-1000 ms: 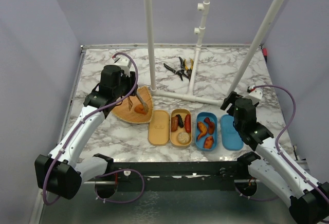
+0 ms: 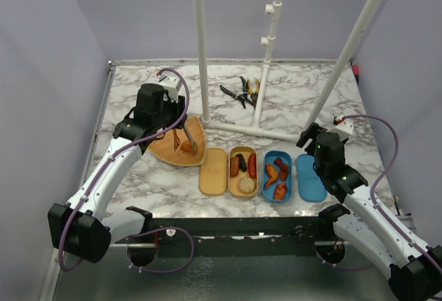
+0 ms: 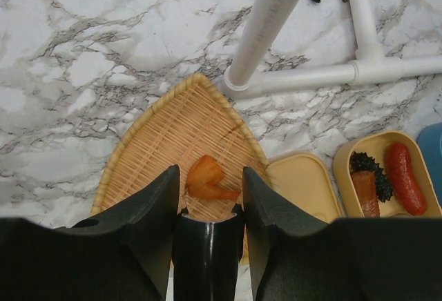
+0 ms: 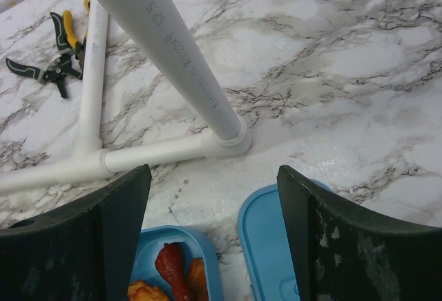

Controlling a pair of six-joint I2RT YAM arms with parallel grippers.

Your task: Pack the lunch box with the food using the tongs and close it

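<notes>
My left gripper hangs over a woven basket [image 3: 152, 139] holding an orange food piece [image 3: 202, 173], its fingers part open; whether it grips anything is hard to tell. A yellow lunch box [image 2: 242, 188] holds a sausage, a dark piece, a brown piece and a pale round piece; its yellow lid [image 2: 213, 171] lies left of it. The blue lunch box [image 2: 275, 197] holds several orange-red pieces, with the blue lid [image 2: 311, 177] to its right. My right gripper is open above the blue box and lid.
White pipes [image 2: 242, 129] stand behind the boxes, with rising posts near both grippers. Cutting tools [image 2: 238, 96] lie at the back centre. Bare marble table [image 4: 345, 73] shows at the back right.
My left arm has shifted slightly to the right over the basket. The boxes, lids and right arm look unchanged.
</notes>
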